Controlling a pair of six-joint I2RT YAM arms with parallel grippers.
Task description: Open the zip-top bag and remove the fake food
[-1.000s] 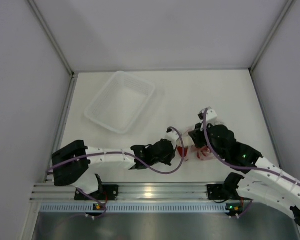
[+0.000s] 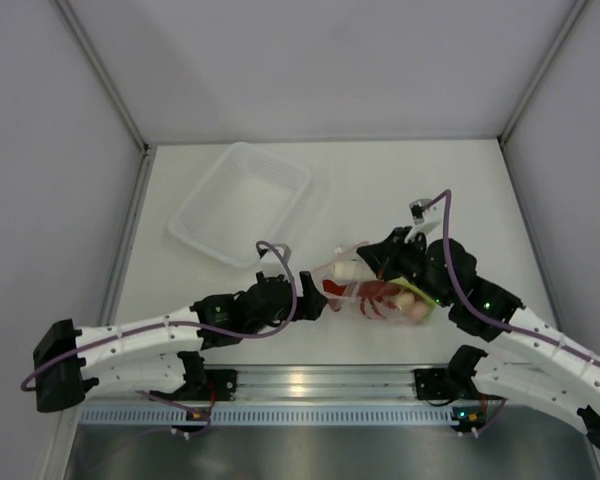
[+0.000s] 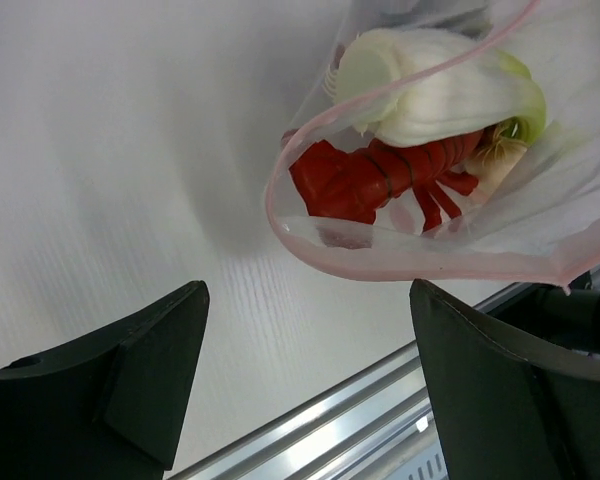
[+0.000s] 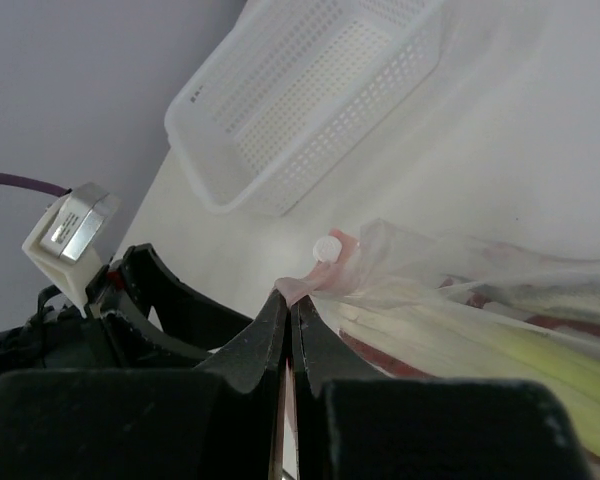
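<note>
The zip bag (image 3: 580, 230), clear with a pink rim, lies open toward my left gripper, which stands open just short of it, empty. Inside show a red fake lobster (image 3: 355, 185), a white vegetable with a green end (image 3: 430, 95) and a pale tan piece behind. My right gripper is shut on the bag's top edge at the pink zip, seen in the right wrist view with its white slider (image 4: 328, 250) just beyond the fingertips.
A white plastic basket (image 2: 193, 233) stands at the back left. The table's back right is clear. A metal rail (image 2: 300, 380) runs along the front edge.
My left gripper has moved left, away from the bag, and now stands open. The right gripper has moved up and slightly left with the bag edge, and the bag's mouth is spread wider.
</note>
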